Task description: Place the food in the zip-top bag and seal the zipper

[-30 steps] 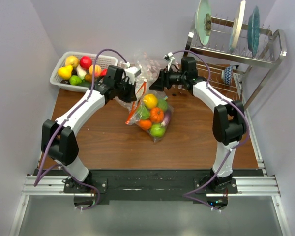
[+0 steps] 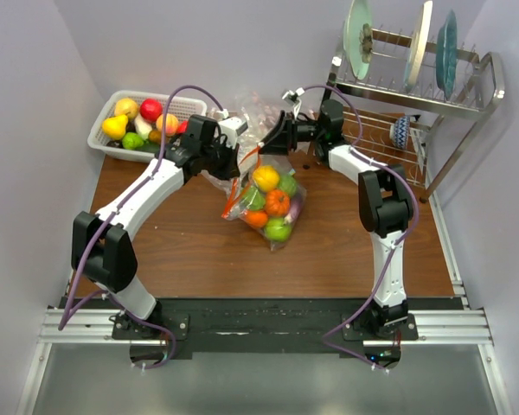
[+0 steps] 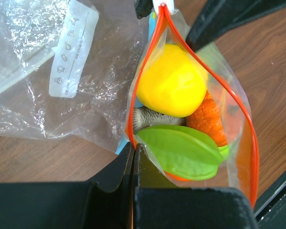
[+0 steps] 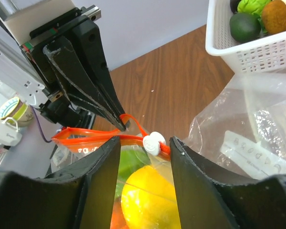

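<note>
The clear zip top bag lies on the table, filled with a yellow fruit, a green pepper, an orange pumpkin and other food. Its mouth gapes, the orange zipper strips standing apart. My left gripper is shut on one strip at the side of the mouth. At the corner of the mouth, the white slider shows between the parted fingers of my right gripper. That gripper is part open, and no firm hold on the slider shows.
A white basket of more fruit and vegetables stands at the back left. Other clear plastic bags lie behind the filled one. A dish rack with plates occupies the back right. The front of the table is clear.
My right gripper has moved left and slightly forward to the bag's corner, where the orange strip has shifted a little right. The left arm stays in place.
</note>
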